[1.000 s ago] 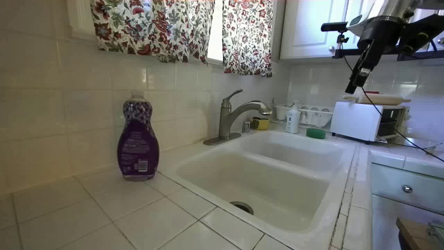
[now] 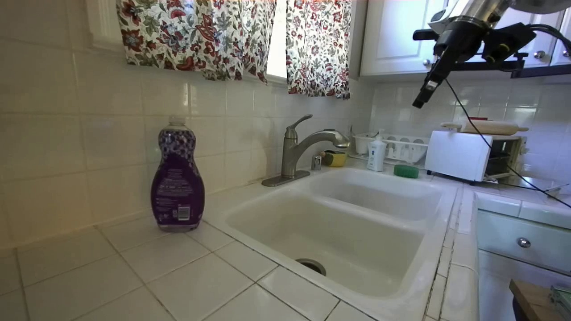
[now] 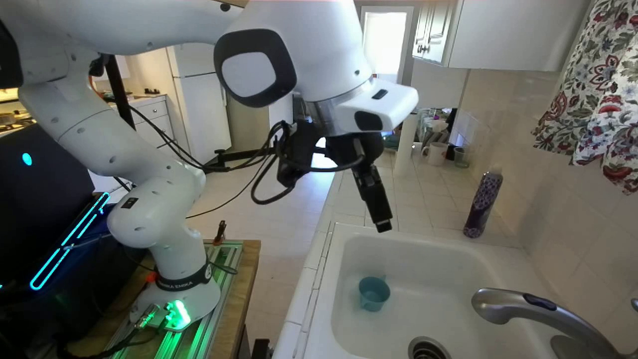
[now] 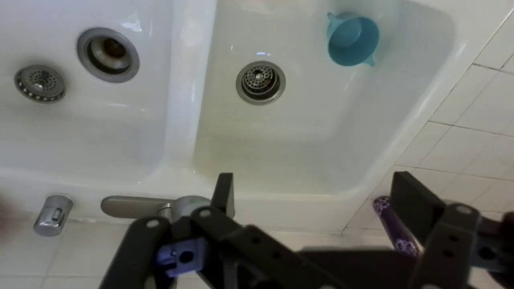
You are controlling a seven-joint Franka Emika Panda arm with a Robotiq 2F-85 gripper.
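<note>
High above the double sink (image 2: 374,198), my gripper (image 2: 420,101) points downward. Its fingers are spread wide in the wrist view, and that gripper is open with nothing held. A purple soap bottle (image 2: 178,182) stands upright on the tiled counter against the wall; the wrist view has the bottle (image 4: 391,224) partly covered by a finger. On the floor of one basin sits a blue cup (image 3: 374,293), well below the gripper (image 3: 384,227). That cup (image 4: 353,39) is near the basin's corner, away from the drain.
A metal faucet (image 2: 299,147) rises behind the sink. Beyond the far basin are a white bottle (image 2: 377,154), a green sponge (image 2: 405,171) and a white toaster oven (image 2: 457,155). Counter tiles (image 2: 176,267) around the purple bottle's front are bare.
In exterior view 1, my gripper has shifted left and slightly up. The purple bottle and the things around the sink stand where they were.
</note>
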